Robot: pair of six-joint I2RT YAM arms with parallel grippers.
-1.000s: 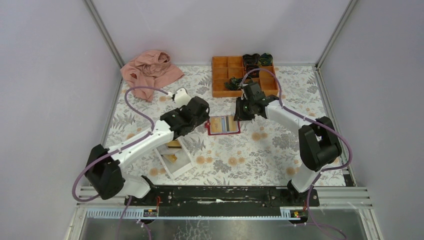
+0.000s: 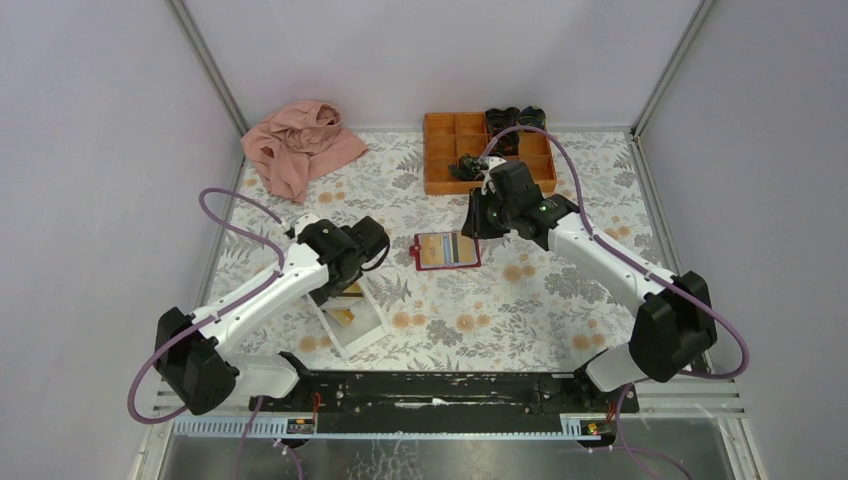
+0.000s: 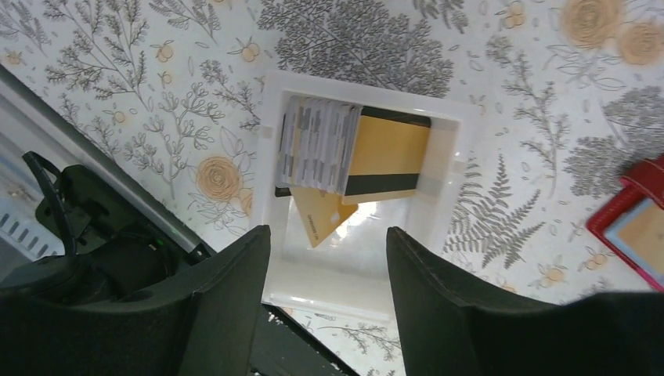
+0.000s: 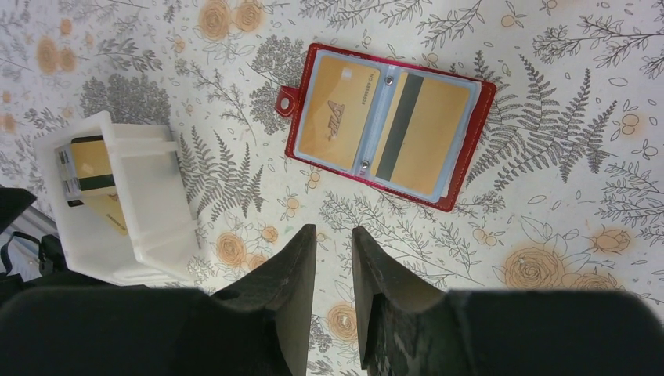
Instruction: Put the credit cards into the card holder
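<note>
The red card holder (image 4: 471, 149) lies open on the table, with a gold card (image 4: 337, 113) in its left clear sleeve and a card with a dark stripe (image 4: 423, 129) in its right one. A white tray (image 3: 333, 298) holds a row of upright cards (image 3: 317, 145), a gold card with black bands (image 3: 389, 153) leaning beside them, and another gold card (image 3: 317, 215) lying partly beneath. My left gripper hangs over the tray, fingers apart and empty. Above the table near the holder is my right gripper, its fingers slightly apart with nothing between.
An orange compartment box (image 2: 440, 160) with dark items stands at the back, behind the right gripper. A pink cloth (image 2: 300, 145) is heaped at the back left. The patterned table right of the holder is clear.
My left gripper has moved left and toward the front, from beside the holder to over the tray. The right arm has shifted slightly. The holder has stayed in place.
</note>
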